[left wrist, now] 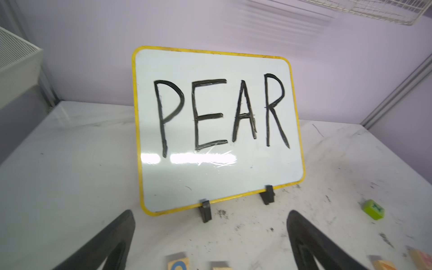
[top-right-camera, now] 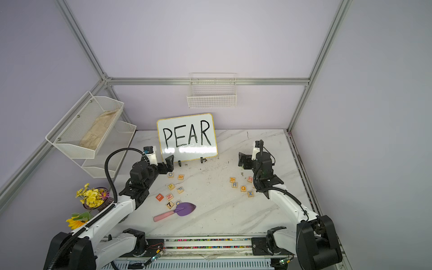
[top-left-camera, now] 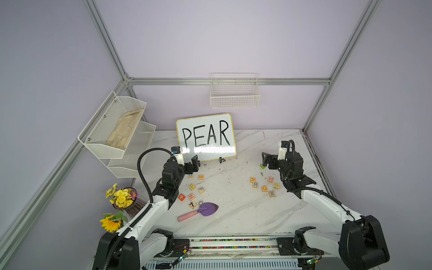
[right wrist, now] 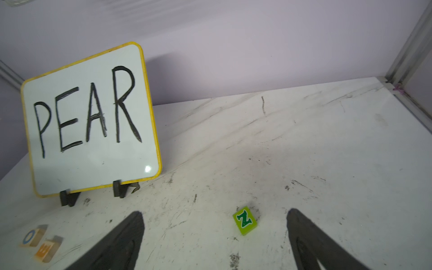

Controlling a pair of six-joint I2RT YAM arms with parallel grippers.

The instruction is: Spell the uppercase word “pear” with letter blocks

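Note:
The whiteboard (top-left-camera: 206,137) at the back shows PEAR in black. On the table, loose letter blocks lie in two scattered groups. The left group holds what looks like a P block (top-left-camera: 192,186) and an E block (top-left-camera: 201,176). Within the right group are a blue R block (top-right-camera: 235,185) and an orange one, perhaps A (top-right-camera: 232,179); the letters are too small to be sure. Raised before the board, my left gripper is open and empty. My right gripper, also open and empty, is raised above the right side, with a green block (right wrist: 244,220) showing beyond it.
A purple trowel (top-left-camera: 208,209) with a pink handle lies at the front left. Flowers (top-left-camera: 120,198) and a white wire shelf (top-left-camera: 104,150) stand along the left. Between the two block groups the table's middle is bare.

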